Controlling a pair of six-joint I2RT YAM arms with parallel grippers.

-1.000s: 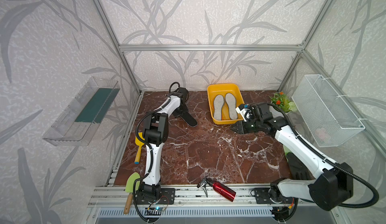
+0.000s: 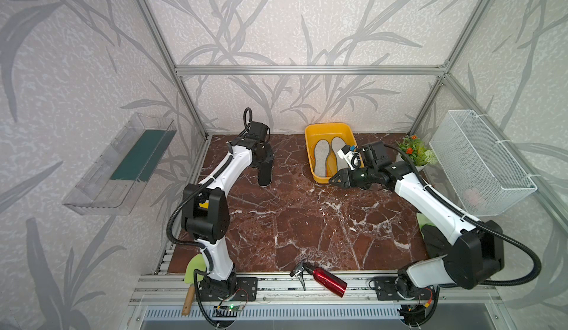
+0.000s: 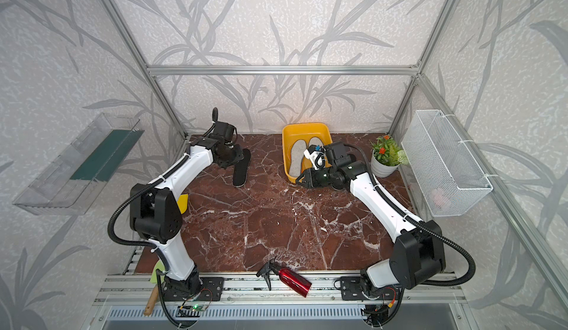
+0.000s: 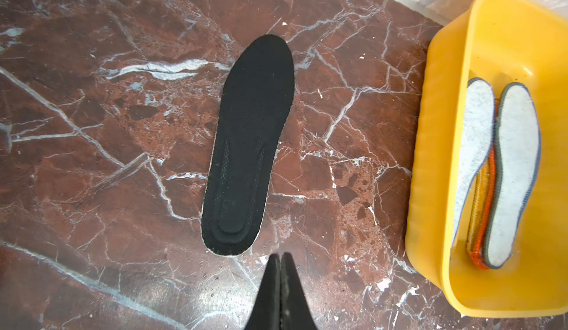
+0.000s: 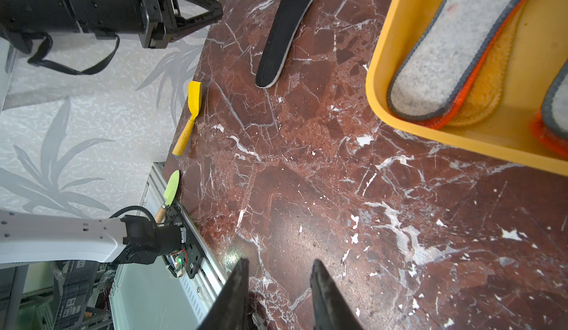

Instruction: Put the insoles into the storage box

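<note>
A black insole [image 4: 247, 140] lies on the table left of the yellow box [image 2: 330, 130], which holds grey-white insoles [image 4: 511, 170] with orange and yellow ones visible beneath. My left gripper is shut, empty, above the table just short of the black insole's near end in the left wrist view. My right gripper hangs at the front of the box in the top views, its fingers part open with nothing between them.
A potted plant [image 3: 384, 164] stands right of the box. A yellow spatula [image 5: 192, 111] lies at the left edge, a red extinguisher-like object [image 2: 325, 279] at the front edge. The table's middle is clear.
My left gripper has risen and moved slightly left. The black insole now lies more upright in the top view. My right gripper has shifted left and slightly up.
</note>
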